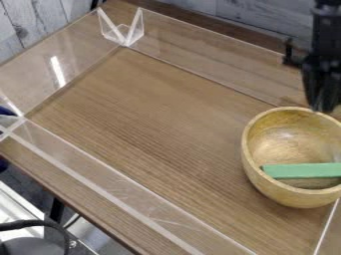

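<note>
A tan wooden bowl sits at the right of the table, with a green bar lying inside it. The black gripper hangs blurred above the bowl's back right, at the upper right edge; whether its fingers are open or shut is unclear.
The wooden table is bare across the middle and left. Clear plastic pieces stand at its back left and along its edges. A dark cable lies at the lower left.
</note>
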